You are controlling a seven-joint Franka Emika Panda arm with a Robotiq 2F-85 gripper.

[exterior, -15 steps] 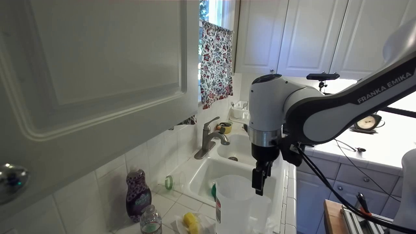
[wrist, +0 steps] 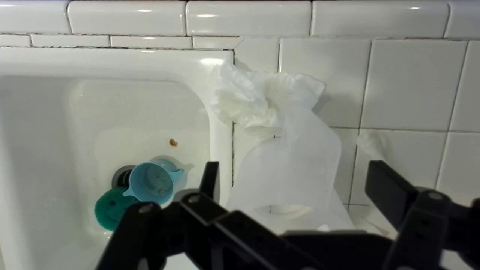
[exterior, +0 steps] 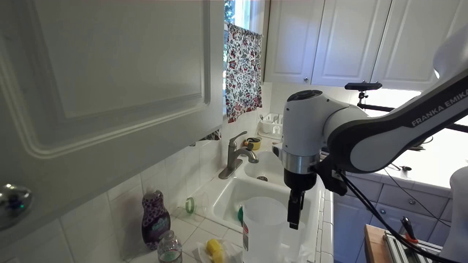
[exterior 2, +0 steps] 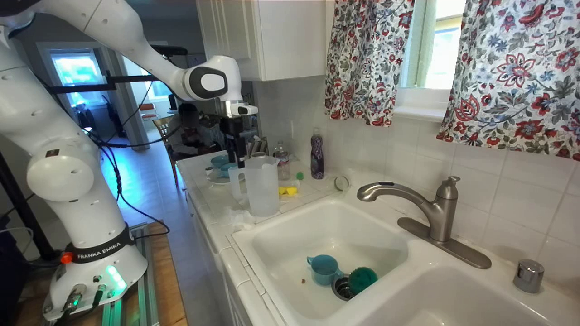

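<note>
A tall translucent white pitcher (exterior 2: 264, 187) stands upright on the counter beside the sink, its handle (exterior 2: 234, 182) turned towards the robot's side. My gripper (exterior 2: 239, 165) points down just above that handle. In the wrist view the gripper is open, its fingers (wrist: 387, 191) wide apart. The handle of the pitcher (wrist: 290, 150) shows in the gap below them, with no visible contact. The first exterior view shows the gripper (exterior: 294, 224) edge-on beside the pitcher (exterior: 263, 232), so the gap is hidden there.
Crumpled white paper or plastic (wrist: 249, 96) lies by the handle at the sink corner. A blue cup (exterior 2: 324, 268) and green scrubber (exterior 2: 362, 279) sit in the sink basin. A purple bottle (exterior: 155, 221), clear bottle (exterior: 169, 250) and yellow sponge (exterior: 214, 249) occupy the counter behind the pitcher.
The arm and gripper have come lower and shifted slightly right in the first exterior view. The gripper also appears turned, now more edge-on. The pitcher has stayed in place.
</note>
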